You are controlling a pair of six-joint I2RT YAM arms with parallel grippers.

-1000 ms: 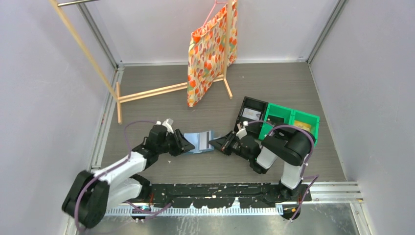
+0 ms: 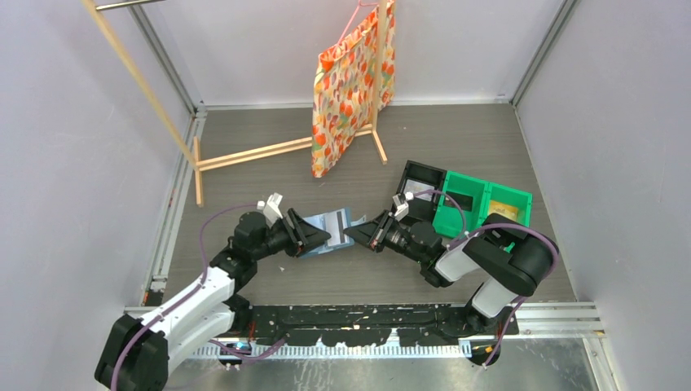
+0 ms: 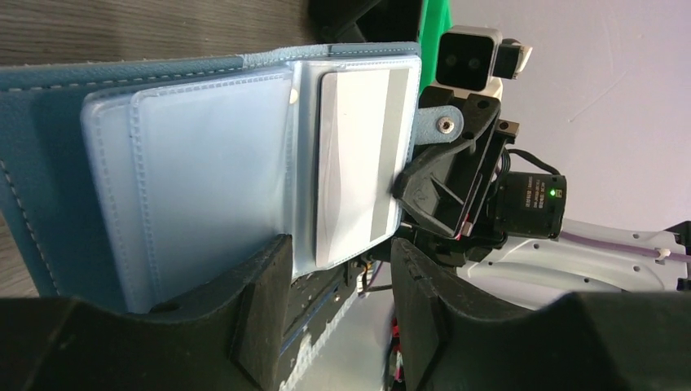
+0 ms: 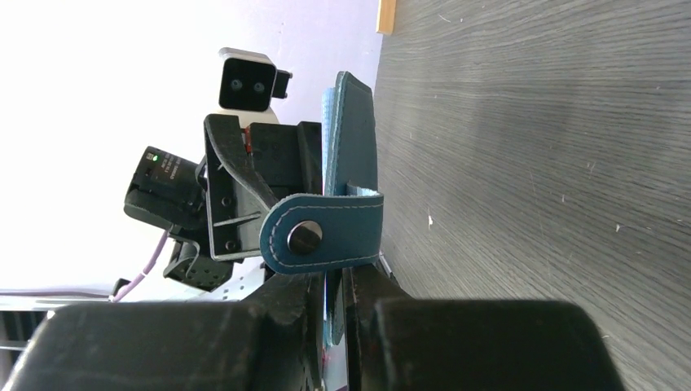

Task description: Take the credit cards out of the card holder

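Note:
The open blue card holder [image 2: 313,221] is held up between my two arms, its inside facing the left wrist camera. A white card with a grey stripe [image 3: 355,163] shows at its right side, beside a light blue pocket flap [image 3: 208,175]. My right gripper is shut on the holder's edge, near the snap strap [image 4: 330,232]. Spread apart, the fingers of my left gripper stand before the holder, with the card's lower end appearing between them. Nothing is gripped there. Whether the fingertips touch the card, I cannot tell.
To the right, behind my right arm, stand a black bin [image 2: 424,173] and a green divided bin [image 2: 511,195]. Orange patterned cloth [image 2: 346,98] hangs from a wooden rack [image 2: 257,153] at the back. Bare tabletop [image 2: 269,122] lies around the holder.
The holder and my right gripper have shifted slightly left. My left gripper has come right, further over the holder.

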